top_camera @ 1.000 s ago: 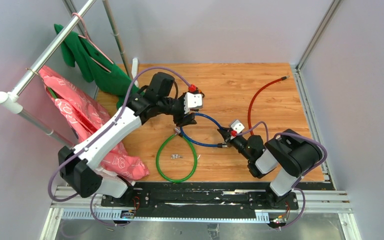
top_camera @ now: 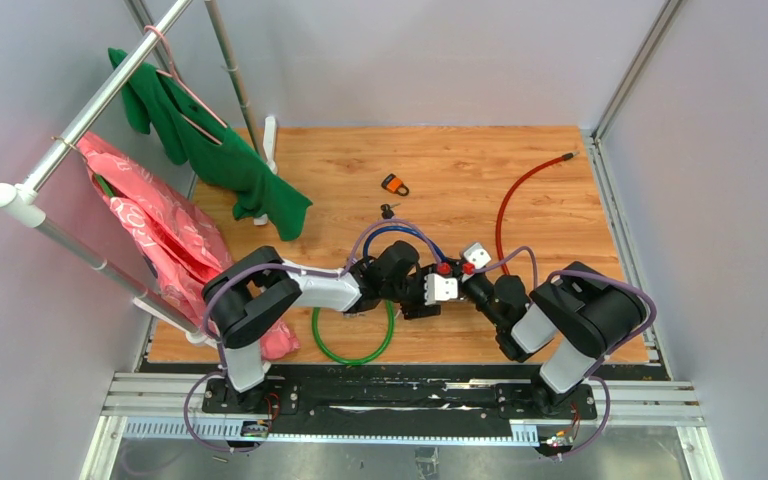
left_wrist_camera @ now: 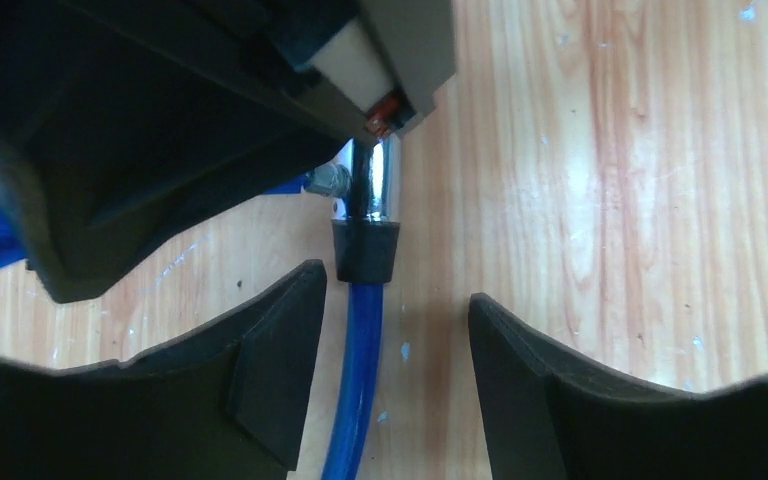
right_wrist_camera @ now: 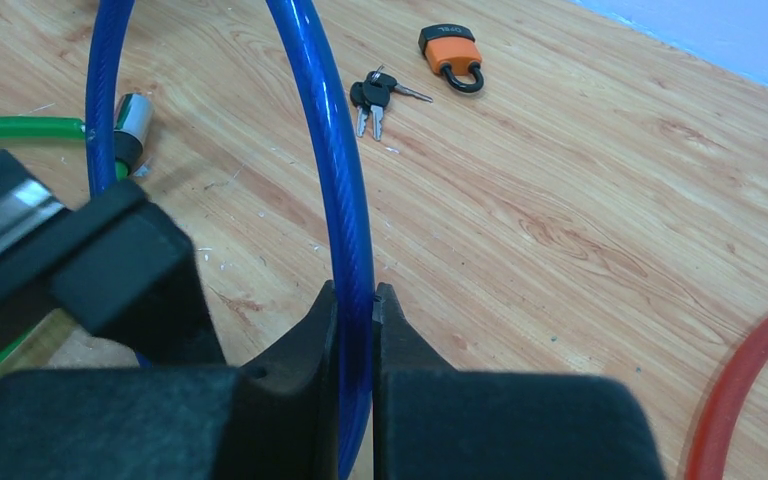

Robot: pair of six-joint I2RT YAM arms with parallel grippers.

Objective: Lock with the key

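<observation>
My right gripper is shut on the blue cable lock (right_wrist_camera: 315, 110), which loops up from its fingers. My left gripper stands open low over the wood, its fingers either side of the blue cable just below the black collar (left_wrist_camera: 365, 250) and metal end fitting (left_wrist_camera: 380, 185), partly hidden behind the other gripper's body. The two grippers are close together in the top view. A small bunch of keys (right_wrist_camera: 375, 95) lies on the table behind the blue loop, near an orange padlock (right_wrist_camera: 450, 50).
A green cable lock (top_camera: 350, 361) lies at the front left, a red one (top_camera: 518, 185) at the right. Green and pink garments (top_camera: 220, 170) hang on a rail at the left. The back centre of the wooden table is mostly clear.
My left arm has swung from near the padlock down toward the front and right, lowering over the blue lock's end beside my right gripper. The right arm looks unchanged.
</observation>
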